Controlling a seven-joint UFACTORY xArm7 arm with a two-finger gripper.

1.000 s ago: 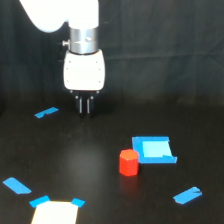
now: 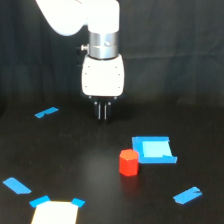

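Upper centre-left, the white arm comes down from the top edge, and my gripper point(image 2: 103, 111) hangs below it over the black table. Its small dark fingers point downward, and no object shows at them; how far apart they stand is too dark to tell. A red six-sided block point(image 2: 129, 163) rests on the table, lower and to the right of the gripper, clear of it. Just behind and right of the block lies a pale blue-white square point(image 2: 156, 149) bordered by blue tape point(image 2: 151, 138).
At the bottom left is a bright cream-white square point(image 2: 54, 213) with blue tape at its corners. Loose blue tape strips mark the table at left point(image 2: 16, 186), far left point(image 2: 46, 112) and right point(image 2: 187, 195). The table's middle left is bare.
My gripper has moved to the right and a little lower in the view. The red block and both squares have stayed where they were.
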